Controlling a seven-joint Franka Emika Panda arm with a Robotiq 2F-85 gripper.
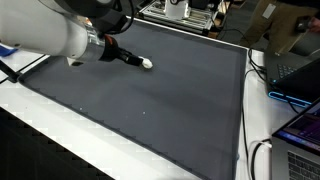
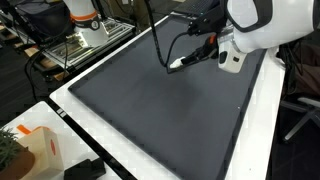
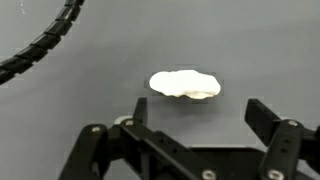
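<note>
A small white object [image 3: 184,84] with an uneven outline lies on the dark grey mat, just ahead of my gripper in the wrist view. My fingers [image 3: 140,112] stand wide apart, and nothing is between them. From the first exterior side the white object [image 1: 147,63] shows right beside the tip of my gripper [image 1: 138,62]. The second exterior view has the white object [image 2: 176,64] at the end of the gripper [image 2: 182,66], low over the mat; whether they touch cannot be told there.
The dark mat [image 1: 185,115] is bare around the object. A black ribbed cable [image 3: 42,44] curves across a corner of the wrist view. Laptops [image 1: 292,100] sit at the right edge, and a potted cactus [image 2: 12,150] stands in the near left corner of the second exterior view.
</note>
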